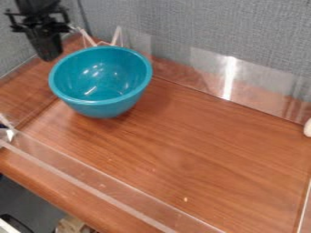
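A teal bowl (100,91) sits upright on the wooden table toward the back left. My black gripper (46,44) hangs in the top left corner, above and behind the bowl's left side. Its fingers point down, and I cannot make out whether they are apart or together. Some thin pale pieces stick up behind the bowl, too small to identify.
Clear plastic edging runs along the table (206,155), with a grey textured wall behind and at the left. A white object (306,127) is cut off at the right edge. The middle and right of the table are free.
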